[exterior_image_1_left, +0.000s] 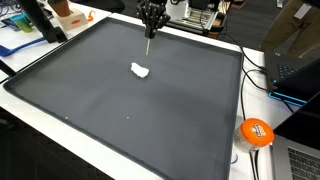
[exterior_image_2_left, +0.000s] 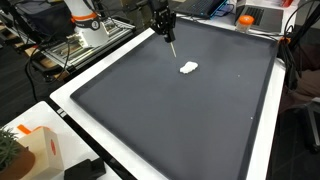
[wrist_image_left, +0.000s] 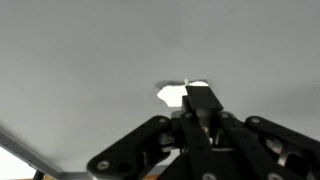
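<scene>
A small crumpled white piece (exterior_image_1_left: 140, 70), perhaps cloth or paper, lies on the dark grey board (exterior_image_1_left: 120, 110). Above the board's far part, in exterior view 1, my gripper (exterior_image_1_left: 150, 30) is shut on a thin pale stick (exterior_image_1_left: 148, 46) that points down. Exterior view 2 shows the stick (exterior_image_2_left: 173, 49) under the gripper (exterior_image_2_left: 170, 40), its lower end beside the white piece (exterior_image_2_left: 188, 67) and apart from it. From the wrist, the gripper's dark fingers (wrist_image_left: 202, 100) cover part of the white piece (wrist_image_left: 172, 95); most of the stick is hidden.
An orange-lidded jar (exterior_image_1_left: 254, 134) stands off the board's right side, near laptops. Cups and other small items sit past the far left corner. Bare board surrounds the white piece on all sides.
</scene>
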